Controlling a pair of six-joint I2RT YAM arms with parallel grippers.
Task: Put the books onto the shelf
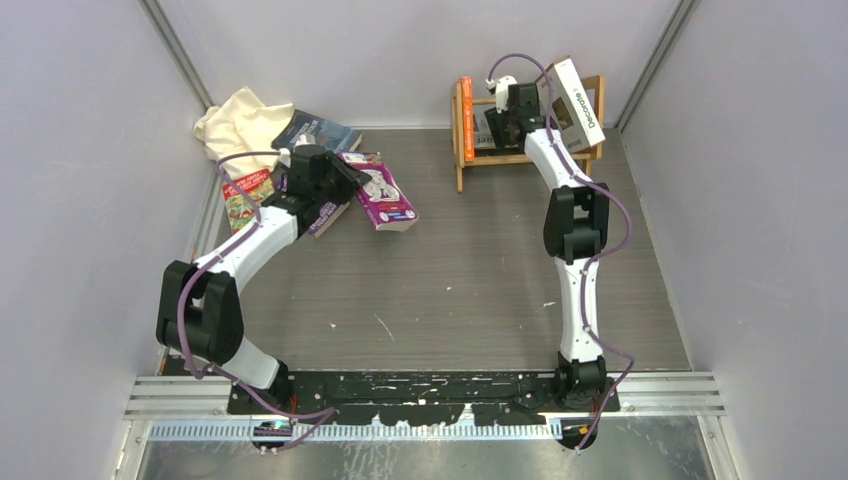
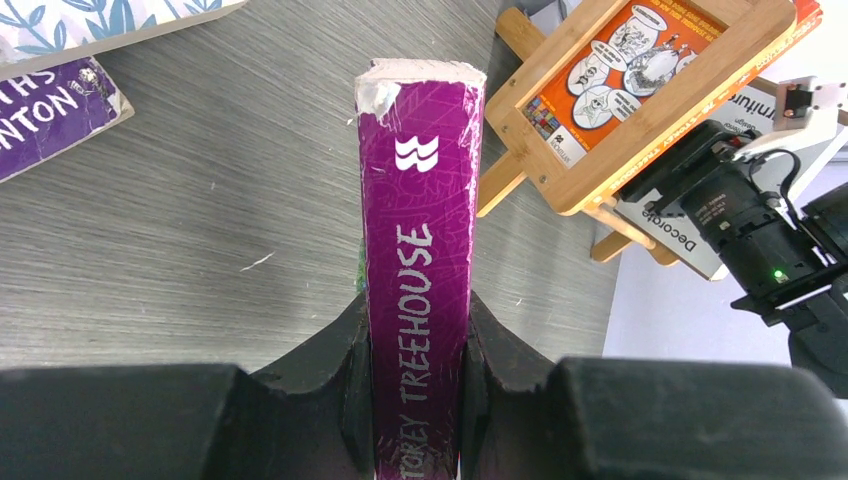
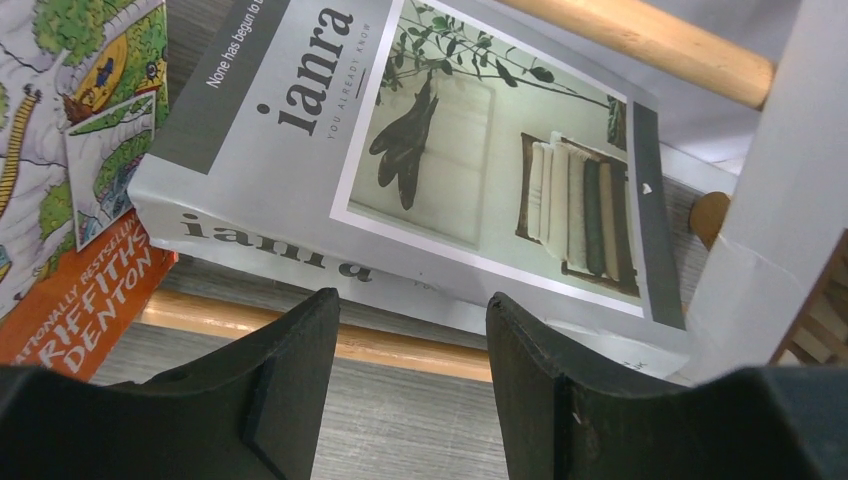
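Note:
My left gripper is shut on a purple Treehouse book [image 2: 420, 220], held above the floor with its spine facing the wrist camera. The top view shows this purple book [image 1: 385, 197] tilted right of the left hand. Over the wooden rack [image 1: 460, 150], my right gripper stands open above the front edge of a grey ianra book [image 3: 300, 190] lying flat in the rack; nothing is between its fingers. An orange book [image 1: 467, 118] stands upright at the rack's left end. A white Decorate book [image 1: 577, 105] leans at its right end.
At the left wall lie a cream cloth bag [image 1: 240, 125], a dark blue book [image 1: 315, 132], a red-green book [image 1: 240, 198] and another purple book [image 1: 328, 216]. The middle of the grey floor [image 1: 430, 290] is clear.

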